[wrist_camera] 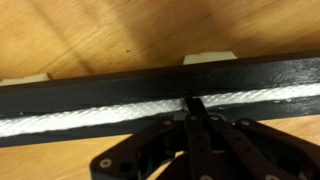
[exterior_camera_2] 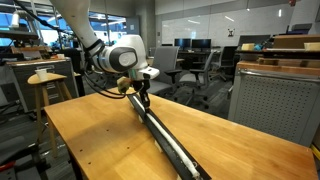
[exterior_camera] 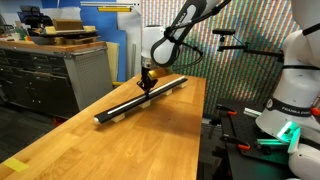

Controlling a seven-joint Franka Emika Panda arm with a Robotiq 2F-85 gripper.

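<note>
A long black channel (exterior_camera: 125, 107) lies on the wooden table, raised on light blocks. Along its groove runs a white rope (wrist_camera: 80, 117), seen on both sides of the fingertips in the wrist view. My gripper is shut, its tips down at the channel and touching or nearly touching the rope's upper edge. No rope shows clearly between the fingers. In exterior view 2, the gripper (exterior_camera_2: 147, 106) is low over the channel (exterior_camera_2: 172, 145), toward its far part.
Bare tabletop (exterior_camera: 120, 150) stretches on both sides of the channel. A wooden stool (exterior_camera_2: 48, 90) and office chairs (exterior_camera_2: 205, 80) stand beyond the table. A grey cabinet (exterior_camera: 78, 78) is behind it in exterior view 1.
</note>
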